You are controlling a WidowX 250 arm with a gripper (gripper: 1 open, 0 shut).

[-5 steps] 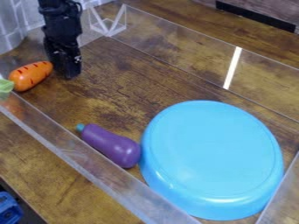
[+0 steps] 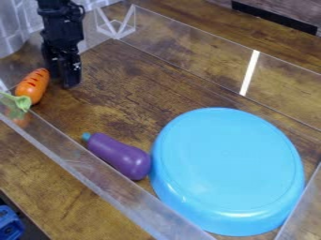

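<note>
The black gripper reaches down into the upper left corner of the clear-walled enclosure, just right of an orange toy carrot with a green top. Its fingers are dark and blurred together, so whether it is open or shut is unclear. A purple toy eggplant lies at the lower middle, left of a large blue round lid or plate.
Clear plastic walls bound the wooden floor on several sides. The middle and upper right of the floor are clear. A small blue object sits outside the wall at lower left.
The carrot has turned to stand more lengthwise toward the viewer and shifted slightly. The gripper has moved slightly. The eggplant and blue disc are unchanged.
</note>
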